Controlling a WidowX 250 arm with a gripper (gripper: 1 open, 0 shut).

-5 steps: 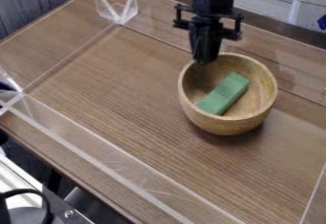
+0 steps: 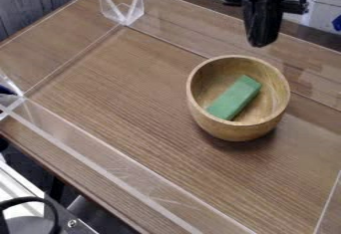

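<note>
My black gripper hangs at the top right, above and behind the bowl, clear of it; it looks shut, with nothing visible between its fingers. A round wooden bowl stands on the wooden table at the centre right, with a green rectangular block lying inside it.
The wooden table is mostly clear to the left and front of the bowl. Clear plastic pieces line its left and back edges. Black cables and metal parts sit off the table at the lower left.
The gripper has moved up and to the right, away from the bowl. The bowl sits just as it did a second ago; the green block remains inside it.
</note>
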